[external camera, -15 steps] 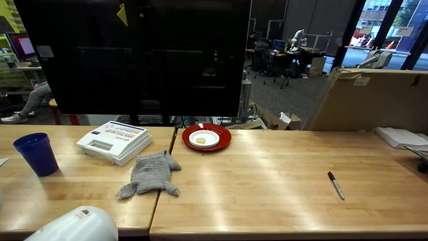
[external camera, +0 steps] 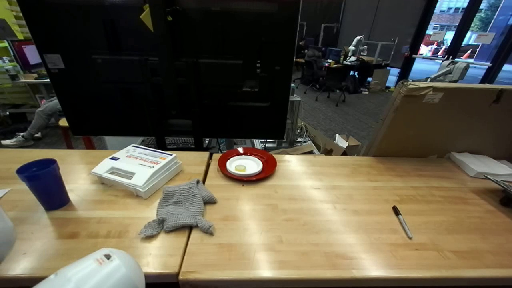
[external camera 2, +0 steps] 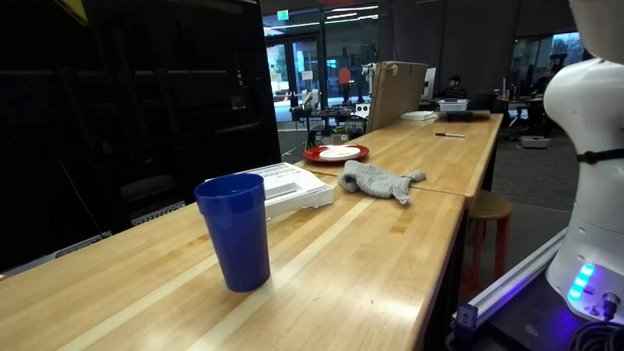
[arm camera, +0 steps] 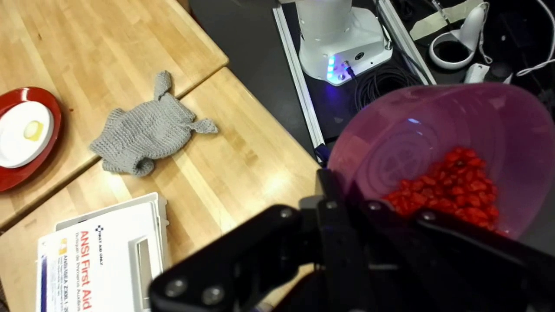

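In the wrist view my gripper is shut on the near rim of a translucent pink cup [arm camera: 515,125]. The cup is tilted, and red pieces [arm camera: 458,192] lie gathered along its lower right side. It appears held up off the table, past the table's edge in this view. Neither exterior view shows the gripper or the pink cup; only white arm parts [external camera: 103,271] enter at the lower left of exterior view 1. A dark blue cup [external camera 2: 237,234] stands upright and by itself on the table.
A white first aid box [external camera: 137,165] lies beside a grey knitted cloth [external camera: 182,209] near the table seam. Behind them, a red plate [external camera: 266,165] bears a white plate [external camera: 230,165] with a small yellowish item. A marker [external camera: 402,221] lies right, with wide bare wood around it.
At the left edge of exterior view 1, a white arm part has come further into view. The lower arm part has shifted slightly right. Objects on the table have stayed put.
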